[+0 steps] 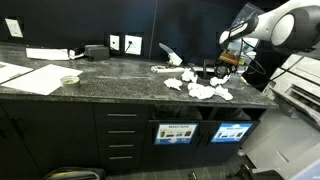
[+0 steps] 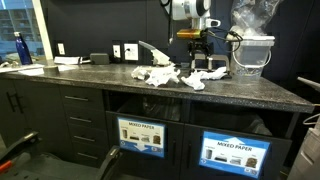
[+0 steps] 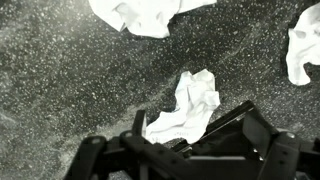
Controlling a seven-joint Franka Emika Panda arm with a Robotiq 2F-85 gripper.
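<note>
Several crumpled white papers are scattered over the right part of the dark speckled countertop. In exterior view 2 they form a loose cluster, with one paper near the middle. My gripper is open above the counter. In the wrist view one crumpled paper shows below and partly between its spread fingers, its lower end hidden by the hand. Another paper lies at the top edge, and a third at the right edge. No paper appears held.
Below the counter are two bins labelled mixed paper, with blue-and-white labels. A bagged clear container stands behind the arm. Loose sheets and a tape roll lie at the left. The counter's middle is clear.
</note>
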